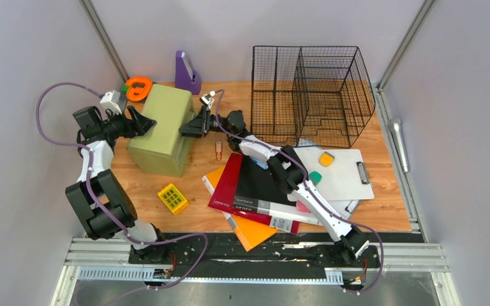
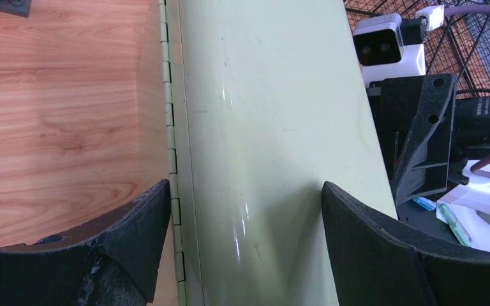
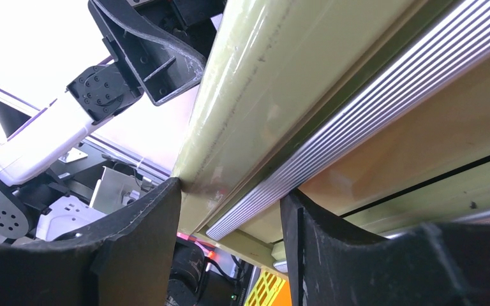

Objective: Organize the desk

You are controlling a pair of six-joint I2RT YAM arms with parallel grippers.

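Observation:
A pale green cabinet stands at the left of the desk between my two arms. My left gripper is at its left side, fingers spread; in the left wrist view the hinged edge of the cabinet runs between them. On the other side, my right gripper faces the drawer front, its fingers apart. One right finger rests against the cabinet's upper edge, and the other overlaps the lower side of the ridged silver handle strip. Whether either pair presses on the cabinet, I cannot tell.
A black wire rack stands at the back. Red and black folders, an orange folder and a white clipboard lie right of centre. A yellow block, purple holder and orange tape dispenser surround the cabinet.

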